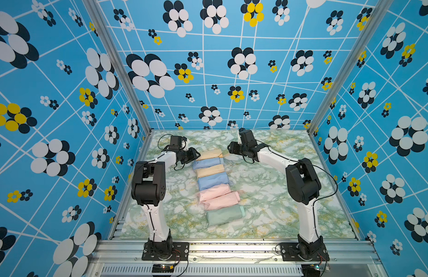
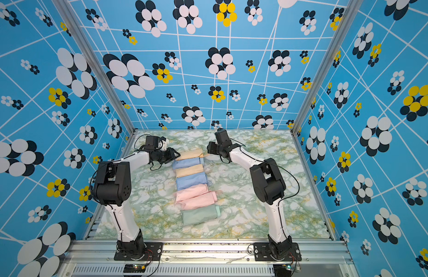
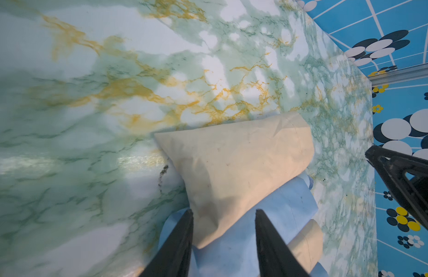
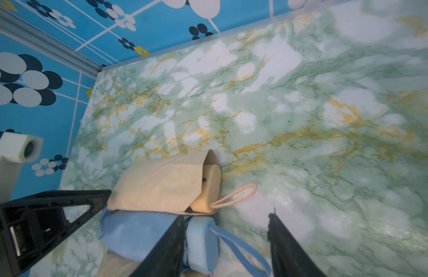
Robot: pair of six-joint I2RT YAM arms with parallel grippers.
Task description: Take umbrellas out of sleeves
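Note:
At the back of a row of sleeved umbrellas lies a beige sleeve point(image 3: 241, 157). Its umbrella's handle end point(image 4: 210, 189) sticks out of the right-hand opening with a thin strap loop point(image 4: 239, 195). Just in front lies a blue sleeve point(image 4: 144, 230) with a light blue handle end point(image 4: 201, 244) and strap. My left gripper is open at the sleeves' left ends, nothing between its fingers. From the right, my right gripper stands open near the handle ends, also empty. Whether either touches the fabric, I cannot tell.
Nearer the front lie another beige sleeve point(image 1: 211, 171), a blue one point(image 1: 213, 181), two pink ones point(image 1: 220, 201) and a green one point(image 1: 225, 215). The marble-patterned table point(image 1: 269, 207) is bare right of the row.

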